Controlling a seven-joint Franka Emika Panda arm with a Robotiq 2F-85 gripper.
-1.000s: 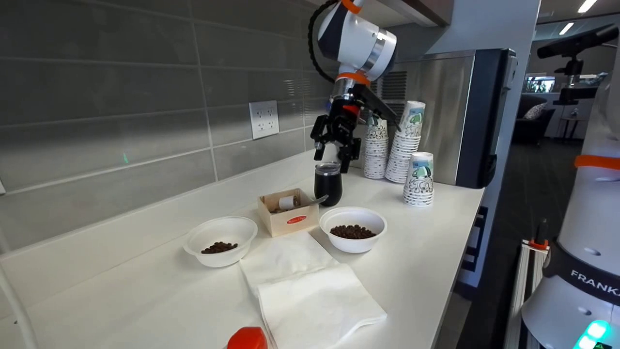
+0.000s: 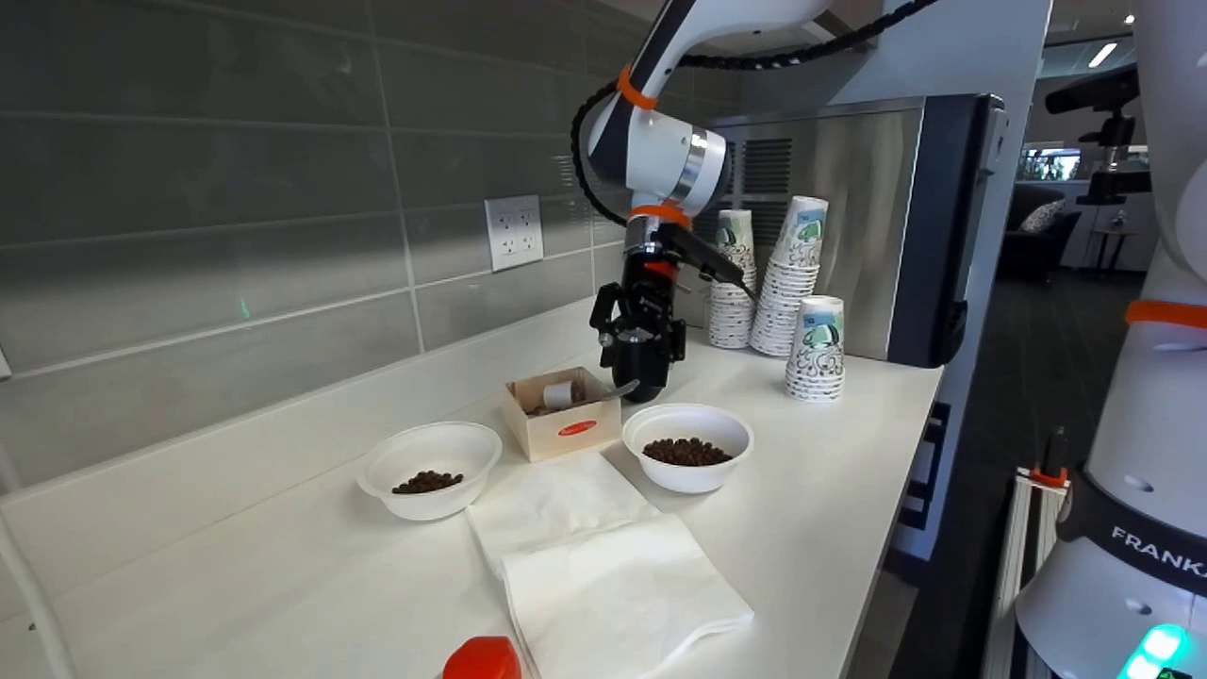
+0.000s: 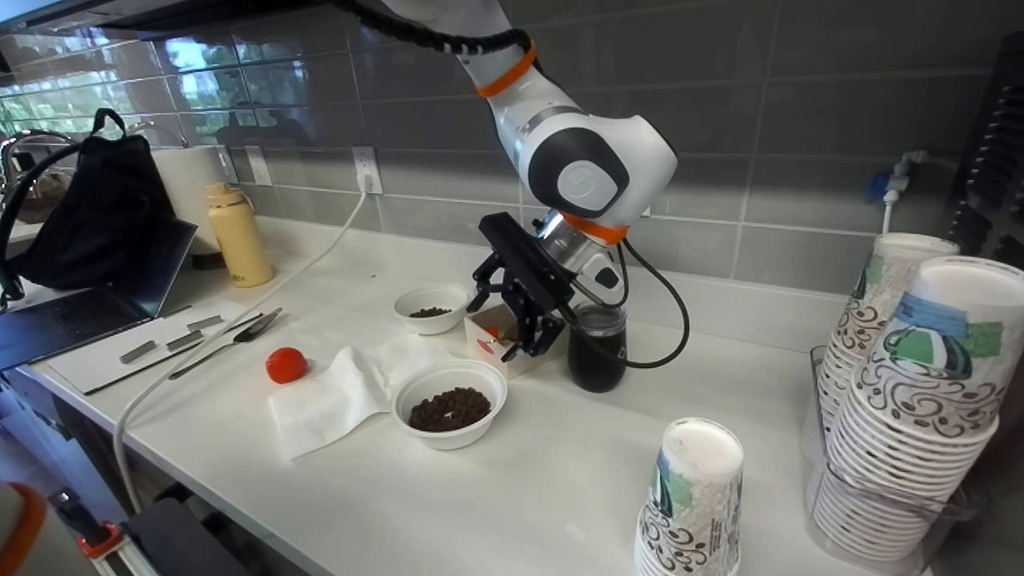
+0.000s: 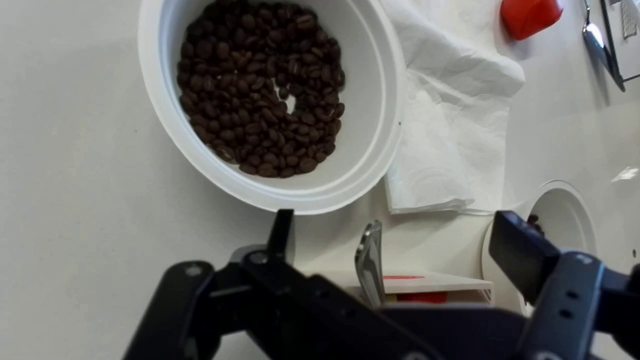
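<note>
My gripper stands open, its fingers pointing down over the small wooden box. In the wrist view, the upright end of a metal utensil handle shows between the spread fingers, touching neither that I can see. That wooden box has a red oval label and holds a white cylindrical item, with the utensil handle sticking out to the right. A black tumbler stands beside the box; in exterior view 1 the gripper hides its top. The near white bowl holds dark coffee beans. Another white bowl contains fewer beans.
White napkins lie in front of the box, with a red object past them. Paper cups stand upside down in stacks on the right. Open counter lies between the cups and the bean bowl. A cable crosses the left side.
In exterior view 1 my gripper has come down and somewhat to the left, and now covers the tumbler's top. The bowls, box and napkins lie where they were.
</note>
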